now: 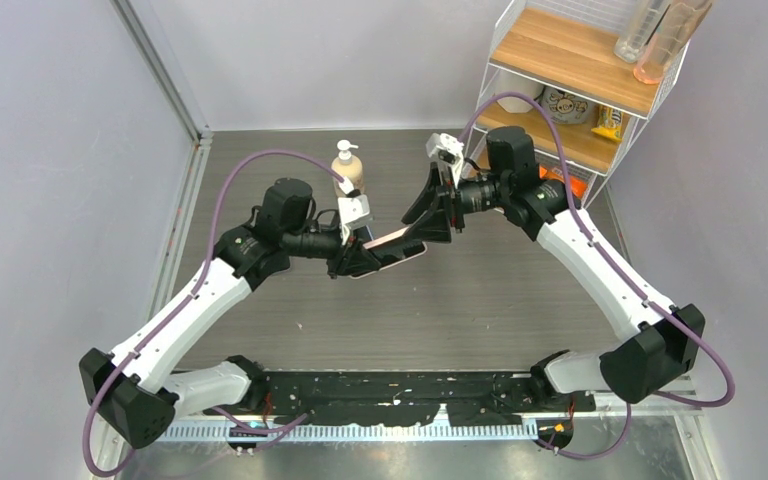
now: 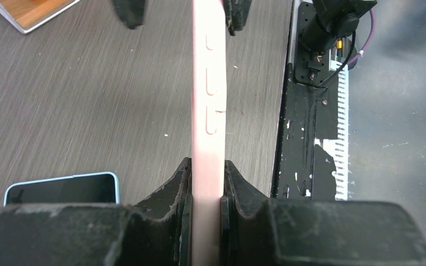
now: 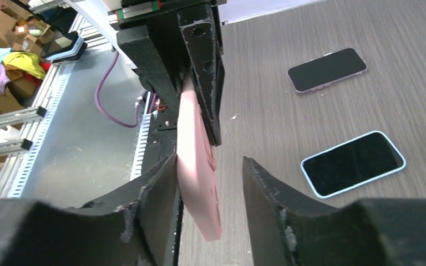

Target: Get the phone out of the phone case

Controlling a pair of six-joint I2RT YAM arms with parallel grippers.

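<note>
The phone in its pink case (image 1: 390, 255) is held in the air over the table by my left gripper (image 1: 352, 262); in the left wrist view the pink edge (image 2: 208, 100) runs upright between that gripper's fingers, which are shut on it. My right gripper (image 1: 428, 222) reaches to the phone's other end from the right. In the right wrist view its open fingers (image 3: 272, 216) stand either side of the pink case (image 3: 195, 166), with a gap on the right side.
A light-blue-edged phone (image 3: 353, 163) and a dark phone (image 3: 326, 71) lie on the table (image 1: 380, 320). A soap bottle (image 1: 348, 170) stands behind. A shelf (image 1: 570, 55) is at the back right.
</note>
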